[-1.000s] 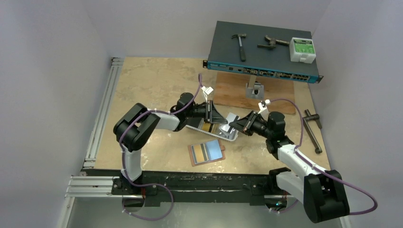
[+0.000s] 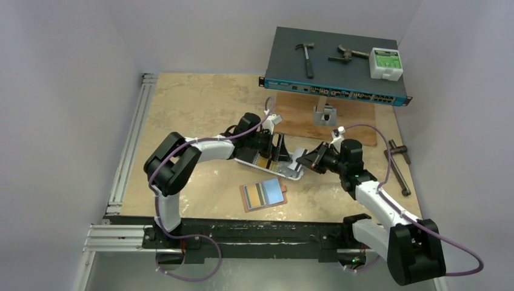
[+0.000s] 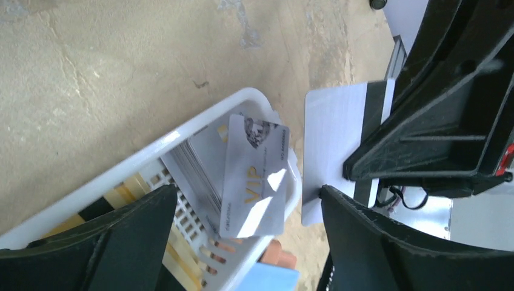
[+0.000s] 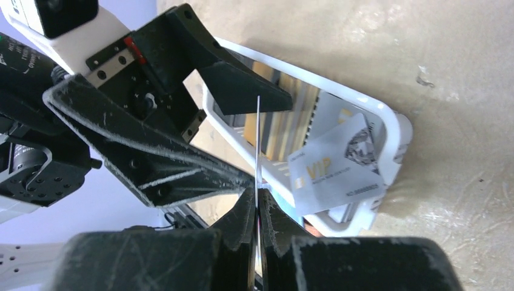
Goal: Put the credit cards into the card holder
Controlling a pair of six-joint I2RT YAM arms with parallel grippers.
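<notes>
In the left wrist view my left gripper stands open above the white basket, its fingers well apart. A silver VIP card [image 3: 253, 173] lies tilted between and beyond them, on other silver cards at the basket's end. My right gripper is shut on a second silver card [image 3: 330, 130], which shows its white back with a black stripe. From the right wrist view this card appears edge-on, upright between the fingers. The brown card holder [image 2: 245, 199] lies flat in front of the basket, with yellowish and blue areas visible inside.
The white basket [image 4: 330, 83] contains several gold, dark and silver cards. Behind it stand a wooden board [image 2: 297, 118] and a raised network device [image 2: 333, 60] carrying tools. A dark tool lies at the right edge. Front left of the table is clear.
The right gripper keeps its card, almost still.
</notes>
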